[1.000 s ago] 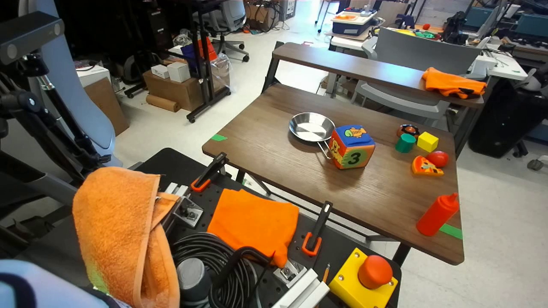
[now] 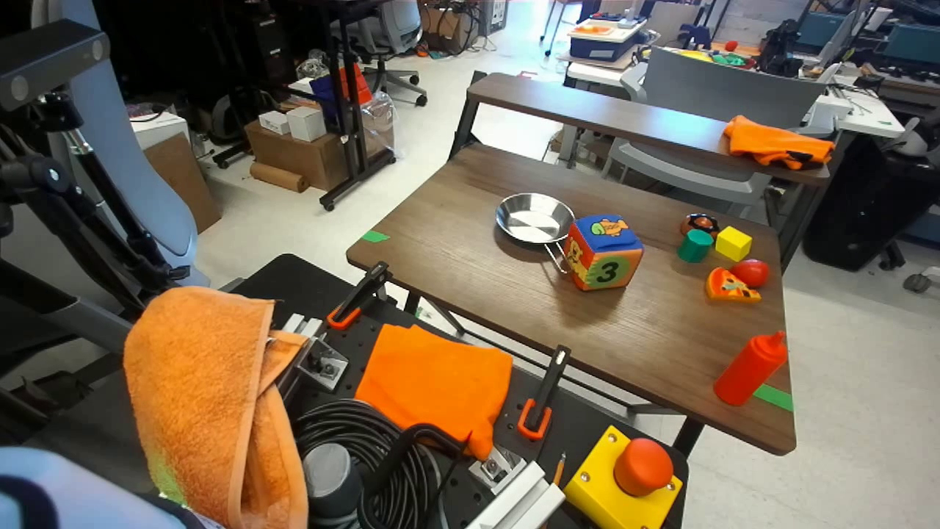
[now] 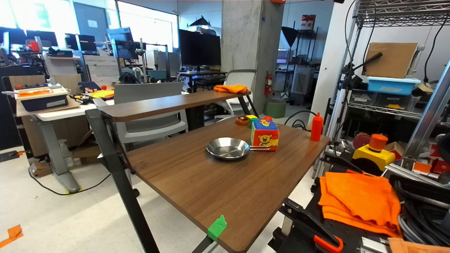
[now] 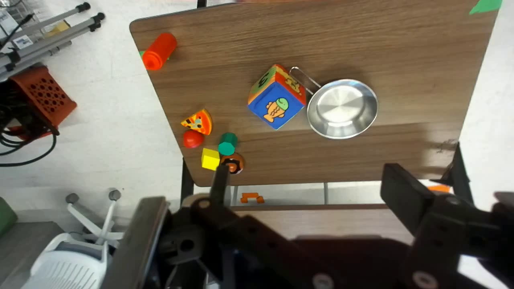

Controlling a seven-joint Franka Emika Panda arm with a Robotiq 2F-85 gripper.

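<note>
High over the table, my gripper shows along the bottom of the wrist view, its two dark fingers wide apart and nothing between them. It appears in neither exterior view. A shallow steel pan [image 4: 342,108] rests on the tabletop, its wire handle reaching the side of a soft picture cube [image 4: 277,98]. Toward one end lie a pizza slice [image 4: 198,121], a red ball-like piece [image 4: 193,139], a green cylinder [image 4: 227,144], a yellow block [image 4: 210,159] and a brown ring-shaped piece [image 4: 232,163]. A red squeeze bottle [image 2: 750,367] stands near the table corner.
A raised shelf [image 2: 608,114] runs along the table's far side, with an orange cloth [image 2: 777,142] on it. Clamps [image 2: 546,392] and a yellow box with a red button [image 2: 623,480] sit on the black base. The pan's end of the tabletop [image 3: 202,192] has bare room.
</note>
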